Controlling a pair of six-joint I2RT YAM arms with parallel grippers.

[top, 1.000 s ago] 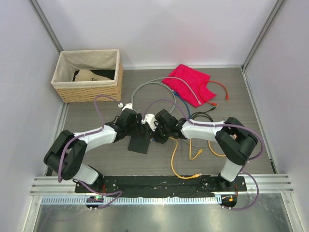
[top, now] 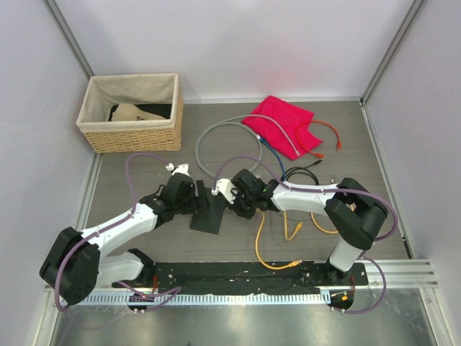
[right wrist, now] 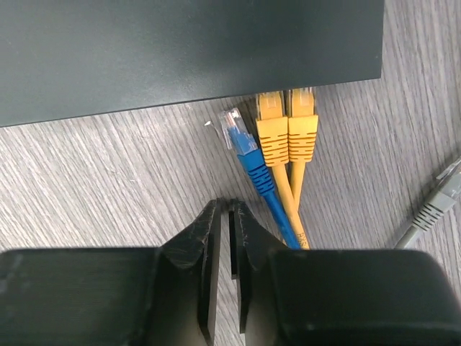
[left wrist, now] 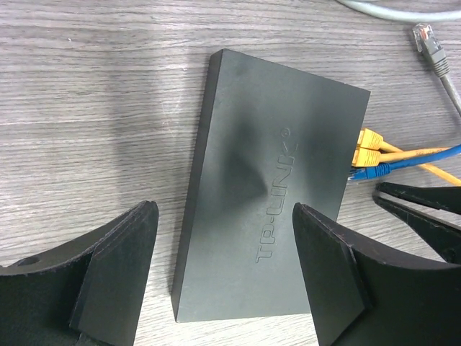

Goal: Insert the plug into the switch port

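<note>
The dark TP-LINK switch (left wrist: 252, 166) lies flat in the middle of the table. Two yellow plugs (right wrist: 274, 140) sit side by side at its side. Just beside them a blue plug (right wrist: 252, 162) lies angled, its clear tip apart from the switch edge. My right gripper is low in front of the blue cable, fingertips close together with nothing visible held. My left gripper hangs over the switch with its fingers apart and empty.
A grey plug (right wrist: 439, 198) lies beside the yellow ones. A basket (top: 130, 132) stands at back left, a red cloth (top: 266, 108) at back right. Loose cables cover the table's right side; bare table is left of the switch.
My left arm has drawn back toward the front left, away from the switch's far part. My right arm has shifted only slightly.
</note>
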